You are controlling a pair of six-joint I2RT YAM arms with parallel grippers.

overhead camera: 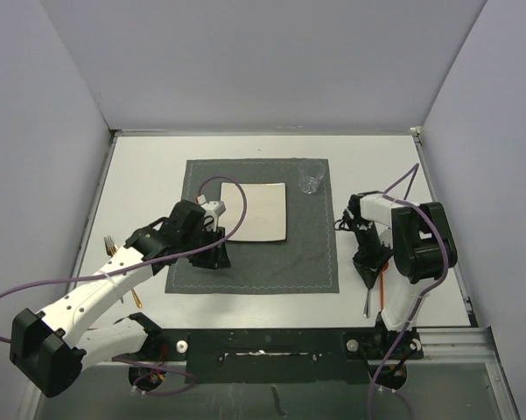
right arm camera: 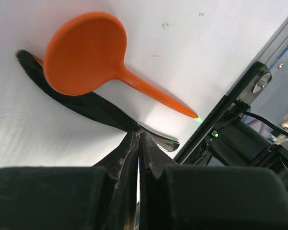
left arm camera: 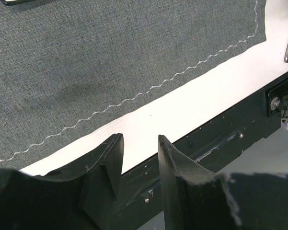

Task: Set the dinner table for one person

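A square cream plate (overhead camera: 254, 212) lies on the grey mat (overhead camera: 280, 267), with a clear glass (overhead camera: 311, 175) at its upper right. An orange spoon (right arm camera: 84, 52) and a dark utensil (right arm camera: 96, 108) lie at the right, the spoon partly over the utensil in the right wrist view. My right gripper is shut, its tips over the dark utensil, nothing visible between them. My left gripper hangs over the lower part of the mat, fingers parted with nothing between.
Cutlery (overhead camera: 134, 296) lies at the left of the white table (overhead camera: 140, 166), beside my left arm. The lower middle of the mat is clear. The table's front edge borders dark rails.
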